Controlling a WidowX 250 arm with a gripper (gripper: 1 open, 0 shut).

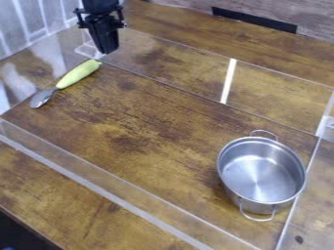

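My black gripper [101, 37] hangs at the top left of the camera view, over the back of the wooden surface. Whether its fingers are open or shut is hard to tell at this size. Below and left of it lie a pale yellow-green elongated object [78, 74] and, touching or close to its lower end, a silver utensil [42, 99], perhaps a spoon or spatula. A steel pot [259, 177] with two loop handles stands at the lower right.
The middle of the wooden table [150, 137] is clear. Clear transparent edges run around the work area. A white strip [229, 80] lies toward the back right.
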